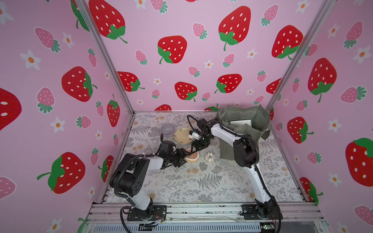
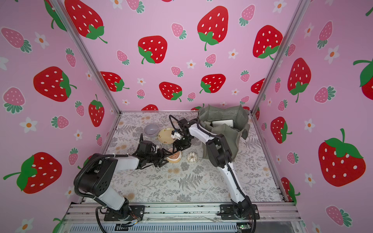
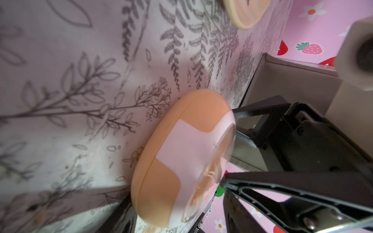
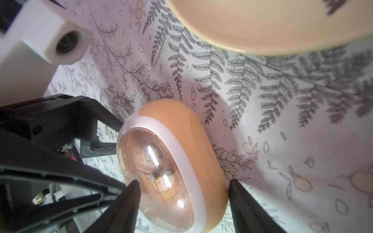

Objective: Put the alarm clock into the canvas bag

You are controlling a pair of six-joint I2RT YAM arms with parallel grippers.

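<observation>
The alarm clock (image 1: 192,156), orange with a white band and clear face, lies on the floral table between my grippers. My left gripper (image 1: 182,157) is at its left side, low; my right gripper (image 1: 196,145) is just above and behind it. In both wrist views the clock (image 4: 174,163) sits close among the fingers; whether either gripper grips it I cannot tell. The grey canvas bag (image 2: 219,145) stands upright at the back right, open at the top, with a white object inside.
A cream plate (image 1: 182,134) and a lilac bowl (image 1: 167,129) stand behind the clock. A round striped item (image 1: 209,156) lies to its right. The front of the table is clear.
</observation>
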